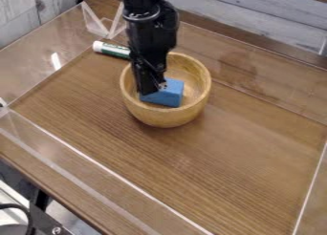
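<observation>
A wide yellow bowl (189,112) sits on the wooden table, with a blue block (167,96) inside it. My black gripper (149,84) reaches down over the bowl's left part, just left of the block, and looks shut; whether it touches the block is unclear. A green and white cylinder (111,50) lies behind the bowl to the upper left.
The wooden table (192,181) is clear in front and to the right. A pale wall or panel stands at the upper left, and a black cable lies at the lower left edge.
</observation>
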